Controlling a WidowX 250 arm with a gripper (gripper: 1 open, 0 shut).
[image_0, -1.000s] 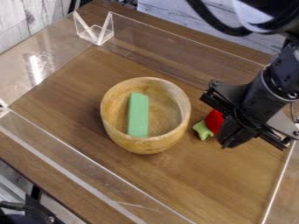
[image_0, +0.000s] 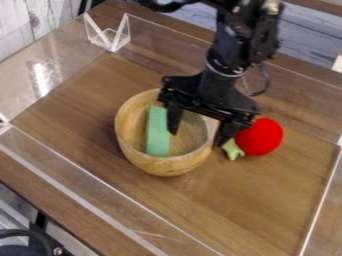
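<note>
My gripper (image_0: 207, 118), black, reaches down from the top over the wooden bowl (image_0: 160, 159), its open fingers around the bowl's rear and right rim. Inside the bowl, on the left, lies a long green block (image_0: 158, 137). Just right of the bowl and gripper sit a red round object (image_0: 263, 139) and a small light-green piece (image_0: 234, 150), partly hidden by the gripper.
The wooden table (image_0: 254, 210) is clear at front right and at left. A clear plastic piece (image_0: 107, 30) stands at the upper left edge. Dark cables show at the lower left.
My gripper has moved left from the red object to over the bowl, uncovering the red object. The bowl and green block look unmoved.
</note>
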